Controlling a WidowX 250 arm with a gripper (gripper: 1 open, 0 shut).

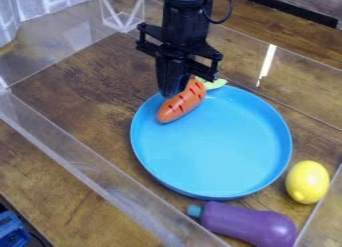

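Note:
My black gripper [174, 89] is raised over the upper left edge of the blue plate [211, 151], its fingertips pointing down and close together. An orange carrot [179, 105] with a pale green top lies on the upper part of the plate, just beside and partly behind the fingertips. Nothing clearly shows between the fingers.
A yellow lemon-like object [306, 183] lies right of the plate, and a purple eggplant [251, 225] at the bottom right. Clear plastic walls edge the wooden surface. The wooden area [74, 101] on the left is free. A blue object sits at the bottom left corner.

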